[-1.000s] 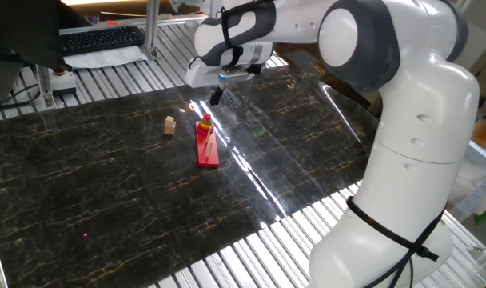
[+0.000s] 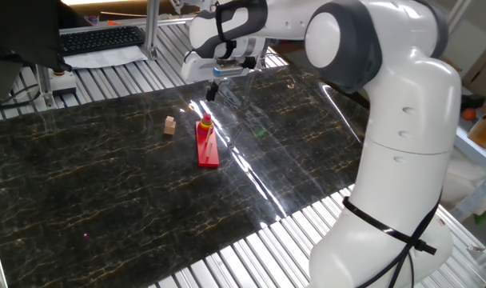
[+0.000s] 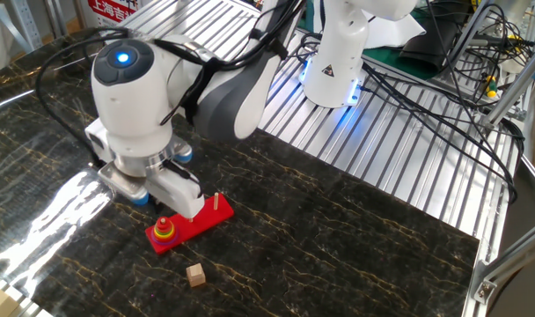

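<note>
A red board (image 2: 207,155) lies on the dark marbled tabletop, carrying a small stack of coloured rings (image 2: 205,123) at one end. Thin pegs rise from the rest of the board, clearer in exterior view 2, where the ring stack (image 3: 164,232) sits at the near left end. Beside the board rests a small pale wooden block (image 3: 195,275), apart from it. My gripper (image 2: 212,93) hangs above the table, just beyond the ring end in exterior view 1. Its dark fingers are too small there to show the gap, and the hand mostly hides them in exterior view 2.
A keyboard (image 2: 102,39) lies on the slatted metal surface behind the tabletop. My arm's white base (image 3: 332,81) stands on the slats at the back in exterior view 2. Most of the dark tabletop (image 3: 338,238) around the board is bare.
In exterior view 1 my arm has shifted left and the gripper a little left and up. The board, rings and wooden block have stayed where they were.
</note>
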